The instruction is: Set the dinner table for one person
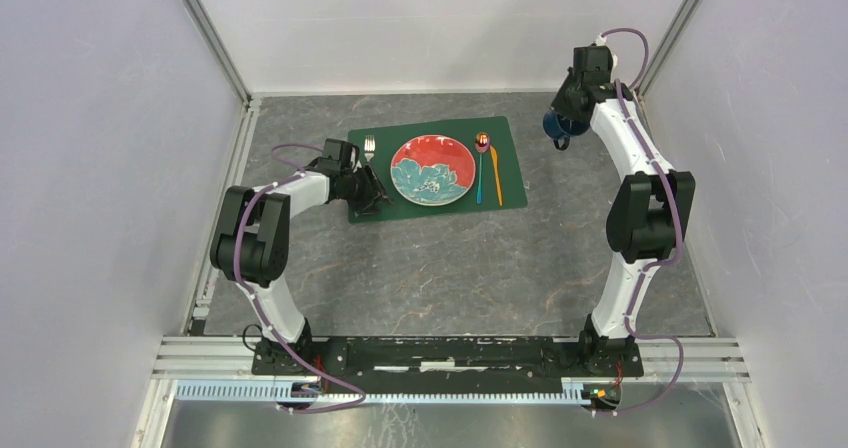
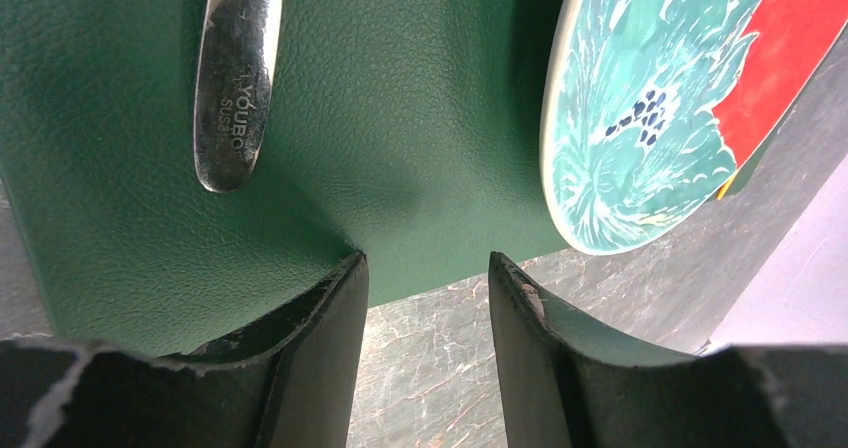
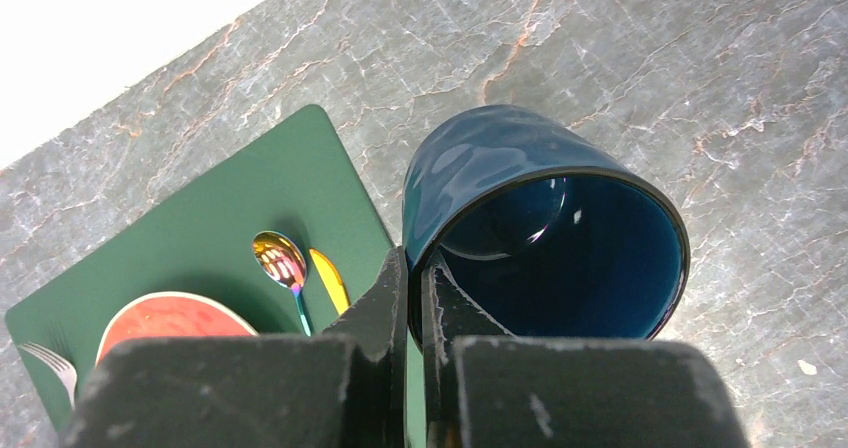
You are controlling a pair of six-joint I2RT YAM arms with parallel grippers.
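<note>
The green placemat lies on the table with a red and teal plate at its middle. A fork is on its left side; a spoon and an orange-yellow knife are on its right. Over the mat's front left corner, my left gripper stands open, nothing between its fingers, below the fork handle. Whether its tips touch the mat is unclear. Right of the mat, my right gripper is shut on the near wall of a dark blue mug, whose opening faces the wrist camera.
Bare grey marbled table spreads in front of the mat and to its right. White walls close off the back and sides.
</note>
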